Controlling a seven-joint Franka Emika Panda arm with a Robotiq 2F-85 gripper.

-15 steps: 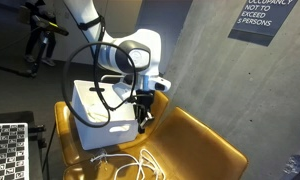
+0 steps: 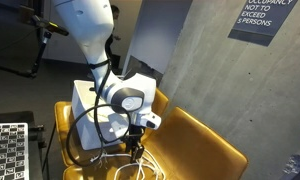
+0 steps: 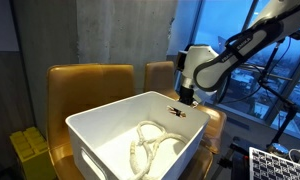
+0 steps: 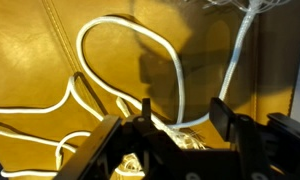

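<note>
White rope [image 2: 148, 162] lies in loose loops on the tan leather seat [image 2: 190, 145] in exterior view 1. My gripper [image 2: 136, 153] points down right at these loops. In the wrist view the gripper is partly open, its fingertips apart on either side of a crossing of rope strands [image 4: 182, 95]. A frayed bundle [image 4: 185, 140] shows low between the fingers. No firm hold on any strand is visible. Exterior view 2 has the arm [image 3: 197, 70] beyond the box, whose wall conceals the fingertips and this rope.
A white box [image 3: 115, 122] stands close beside the arm, with more pale rope [image 3: 145, 150] inside. A handle hole is at its far side. A yellow block stack [image 3: 30, 155] stands at left. The seat's right part is bare.
Over the last second my gripper has come down from above the seat to the rope. The rope looks about the same in its layout.
</note>
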